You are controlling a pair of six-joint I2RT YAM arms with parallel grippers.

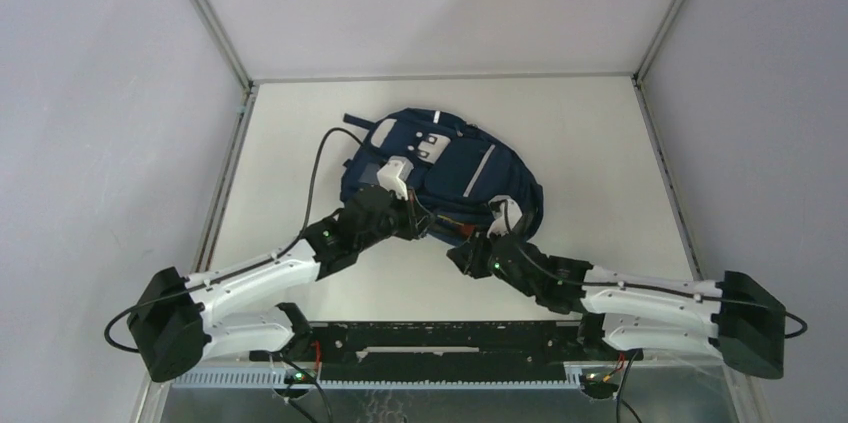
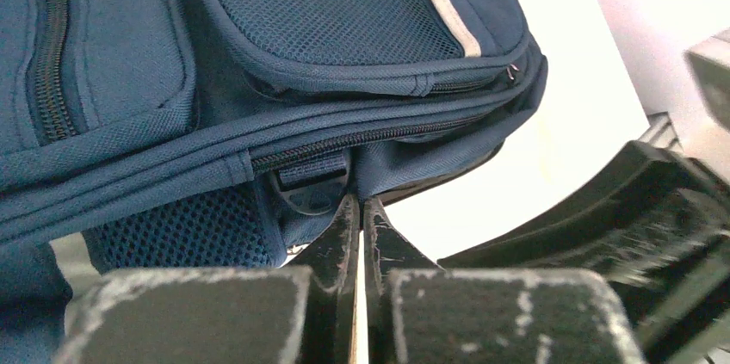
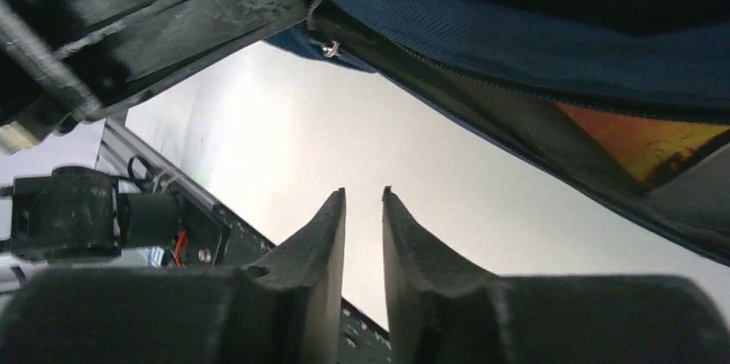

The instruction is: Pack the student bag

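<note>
The navy backpack (image 1: 440, 158) lies on the white table with its zipped opening (image 3: 465, 80) along the front edge, an orange item (image 3: 628, 136) showing inside. My left gripper is shut at the bag's front edge, beside a zipper; whether fabric is between its fingertips is hard to tell. My right gripper is part open, empty, over bare table just in front of the opening, close to the left gripper.
Bare table (image 1: 590, 163) surrounds the bag, with room right, left and in front. Walls stand at the sides and back. The two arms are close together at the bag's front.
</note>
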